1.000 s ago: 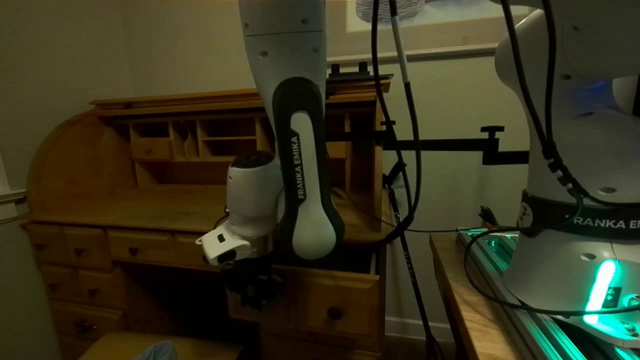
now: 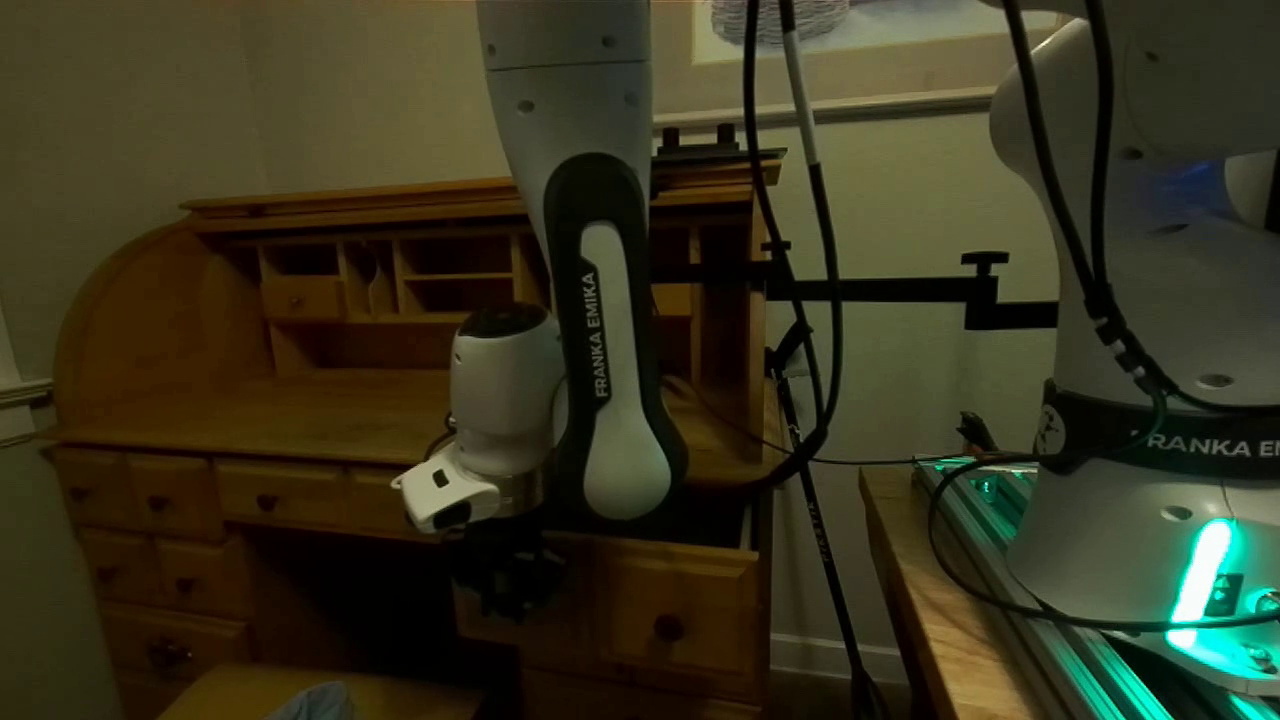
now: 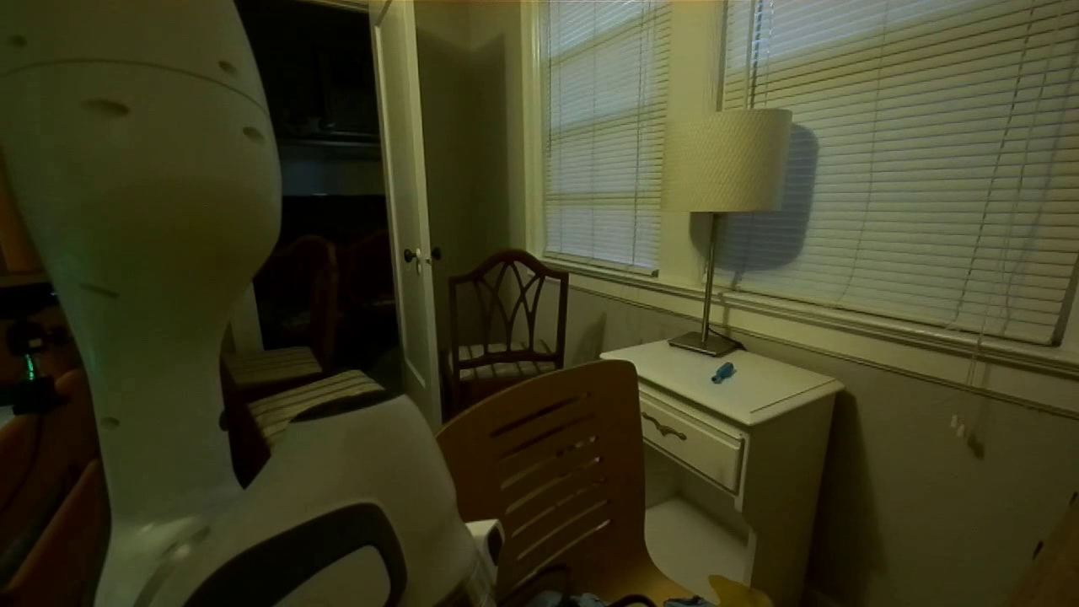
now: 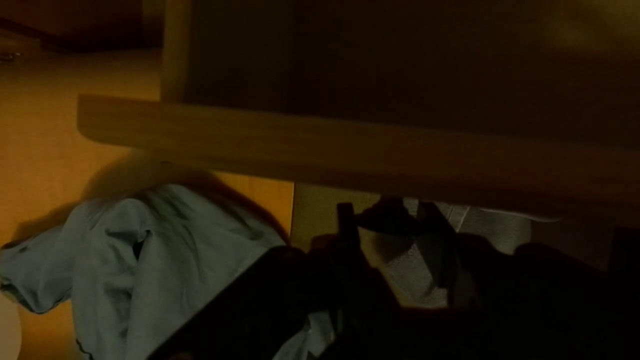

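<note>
A wooden desk drawer (image 2: pixel 708 588) stands pulled out, with its dark interior showing above the front panel. One round knob (image 2: pixel 668 628) is visible on its right half. At the left half of the panel is my black gripper (image 2: pixel 516 582), pointing down and hiding that part. The wrist view shows the drawer's front edge (image 4: pixel 360 147) running across, just above my gripper. Its fingers are closed around a dark, rounded knob (image 4: pixel 391 214) at the drawer front. Deep shadow hides the exact contact.
Blue-grey cloth (image 4: pixel 174 252) lies on a light wooden chair seat (image 4: pixel 36 174) beside the drawer. The roll-top desk (image 2: pixel 360 414) rises behind the arm. Cables (image 2: pixel 828 360) hang to the right. A white side table (image 3: pixel 799 389) with a lamp stands by the window.
</note>
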